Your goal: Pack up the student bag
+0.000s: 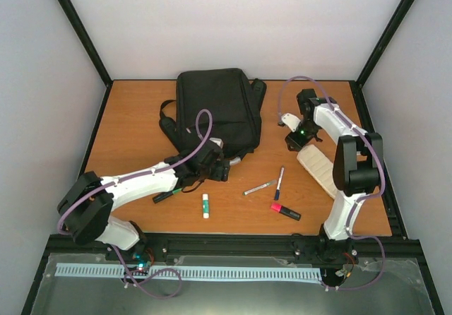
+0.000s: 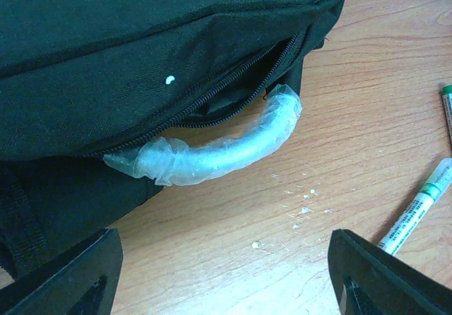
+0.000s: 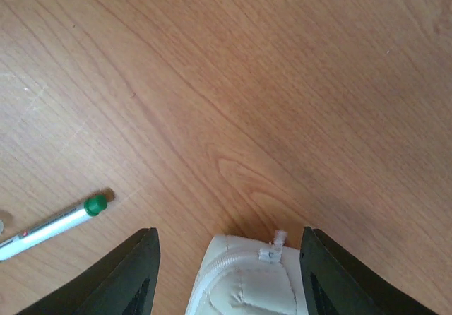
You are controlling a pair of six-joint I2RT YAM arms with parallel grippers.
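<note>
The black bag [image 1: 212, 103] lies at the back centre; in the left wrist view its clear-wrapped carry handle is outside the zipped pocket. My left gripper [image 1: 222, 170] stands open over the bag's front edge. My right gripper [image 1: 295, 138] is shut on a cream pencil case [image 1: 318, 168], whose zipped end [image 3: 247, 280] shows between the fingers in the right wrist view. Pens [image 1: 280, 184], a silver pen [image 1: 259, 188], a pink-capped marker [image 1: 284, 210] and a glue stick [image 1: 205, 205] lie in front of the bag.
A green marker [image 1: 167, 194] lies beside the left arm. The table [image 1: 127, 131] is clear at the left back and around the loose pens.
</note>
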